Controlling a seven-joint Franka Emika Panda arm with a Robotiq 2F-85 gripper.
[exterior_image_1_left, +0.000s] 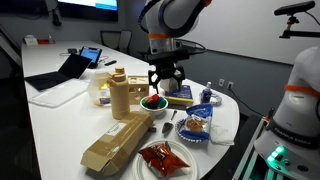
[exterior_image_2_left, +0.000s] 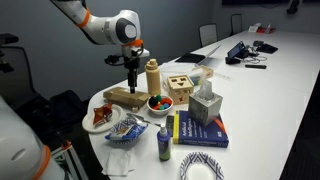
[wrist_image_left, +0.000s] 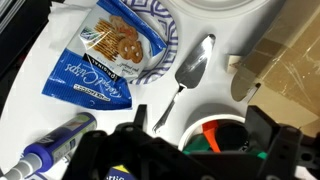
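My gripper (exterior_image_1_left: 167, 80) hangs open above the table, near the bowl, with nothing between its fingers. In the wrist view, the gripper has its two dark fingers spread wide. A metal spatula (wrist_image_left: 191, 72) lies on the white table ahead of them, its thin handle pointing back toward the gap. The white bowl (exterior_image_1_left: 154, 105) with red and green items sits below the gripper, partly covered by the fingers in the wrist view. A blue pretzel bag (wrist_image_left: 105, 52) rests on a patterned plate (wrist_image_left: 164, 20), left of the spatula.
A cardboard box (exterior_image_1_left: 117, 143), a tall tan bottle (exterior_image_1_left: 120, 99) and a white plate with a red bag (exterior_image_1_left: 163, 157) surround the bowl. A blue bottle (exterior_image_2_left: 165, 142), a tissue box (exterior_image_2_left: 206, 104) and a blue book (exterior_image_2_left: 199, 130) stand nearby. The table's far right is clear (exterior_image_2_left: 260, 110).
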